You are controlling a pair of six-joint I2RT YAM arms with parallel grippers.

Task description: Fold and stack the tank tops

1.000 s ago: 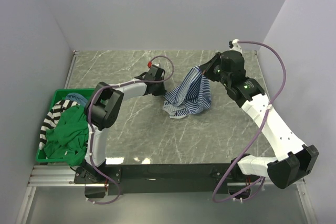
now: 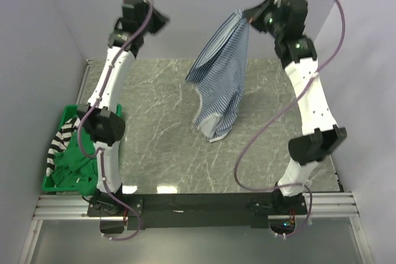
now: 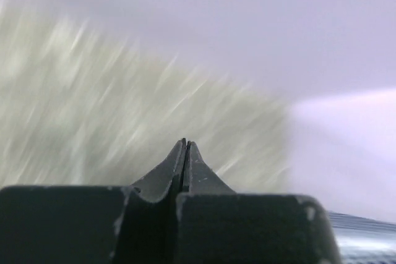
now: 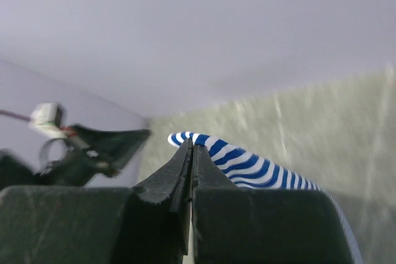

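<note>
The blue-and-white striped tank top (image 2: 219,72) hangs in the air over the grey marble table (image 2: 154,146), held at one upper corner by my right gripper (image 2: 249,20), which is shut on it. In the right wrist view the striped cloth (image 4: 241,164) comes out from between the closed fingers of my right gripper. My left gripper (image 2: 162,21) is raised high at the back left, well apart from the cloth. In the left wrist view my left gripper is shut with nothing between its fingers, over a blurred table.
A green bin (image 2: 55,182) at the table's left edge holds a green garment (image 2: 77,164) and a black-and-white striped one (image 2: 60,141). The table surface is otherwise bare. Walls close in the back and both sides.
Both arms have risen high. The right gripper lifted the striped top off the table. The left gripper, which was at the cloth's edge, has swung away.
</note>
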